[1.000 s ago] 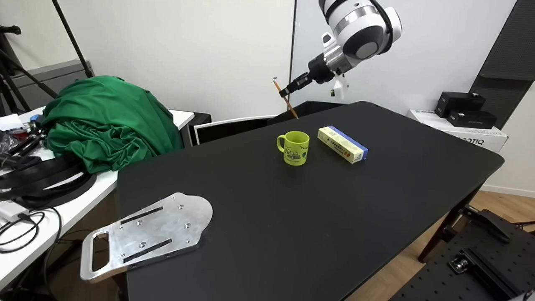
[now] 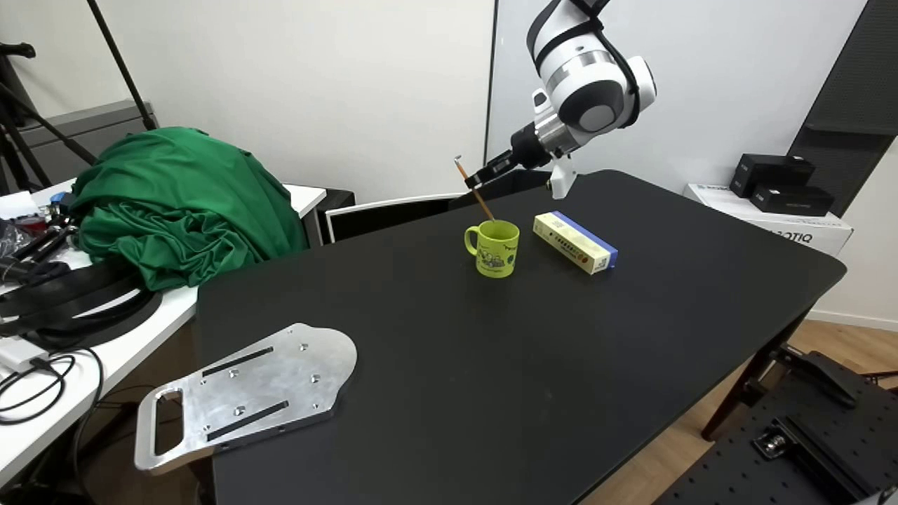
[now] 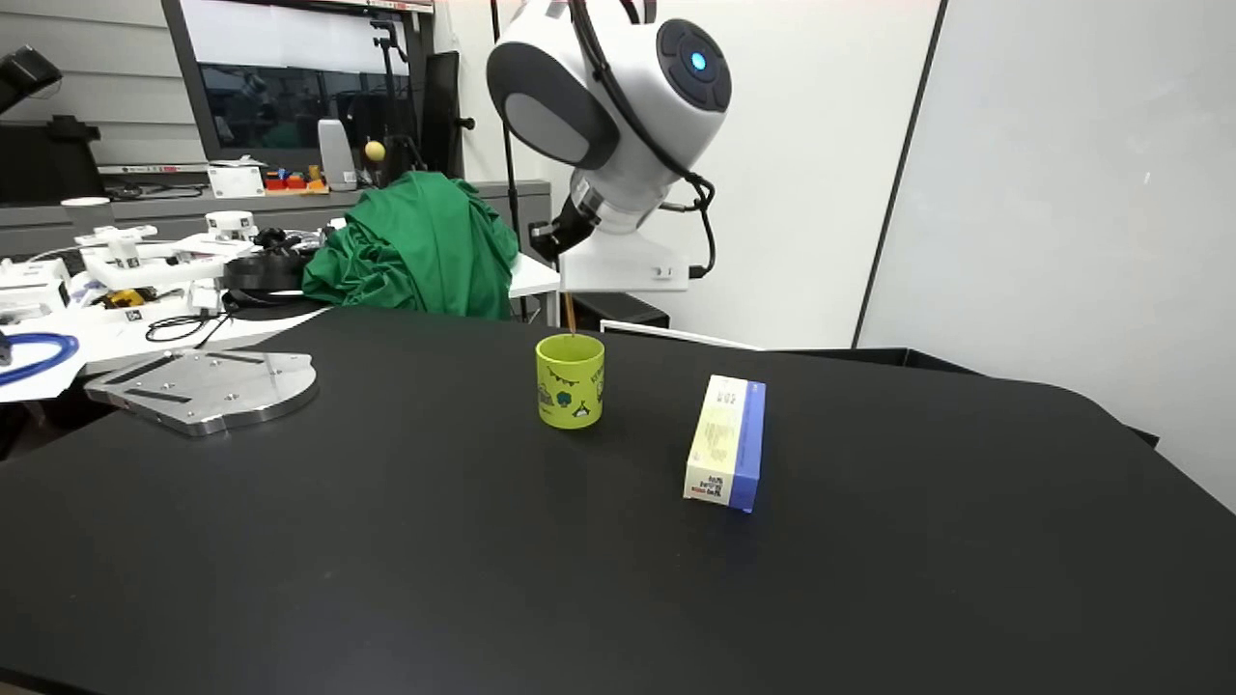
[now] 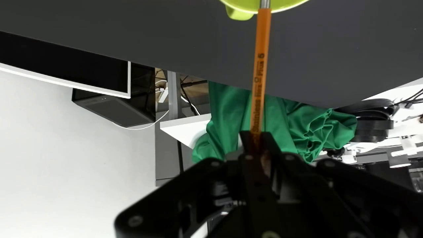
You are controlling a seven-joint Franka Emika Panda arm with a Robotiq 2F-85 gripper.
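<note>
My gripper [image 2: 473, 180] is shut on an orange screwdriver-like stick [image 4: 259, 71] with dark lettering and a metal shaft, held at a slant above the table. Its lower end reaches the opening of a lime-green mug [image 2: 497, 250], which stands upright with its handle to the left in exterior view 1. In the wrist view the metal end overlaps the mug's rim [image 4: 277, 8]; how deep the tip sits is hidden. From exterior view 2 the stick [image 3: 570, 313] reaches down to the far rim of the mug [image 3: 570, 382].
A yellow-and-blue box [image 2: 574, 241] lies right of the mug. Far to the left is a metal plate [image 2: 278, 383] with a handle slot. Beyond the table's left edge a green cloth [image 2: 181, 202] covers part of a white desk. The black tabletop [image 2: 471, 379] in front is clear.
My gripper has come down and slightly left with the stick. The stick's lower end was above and behind the mug and is now at its opening. Mug and box have not moved.
</note>
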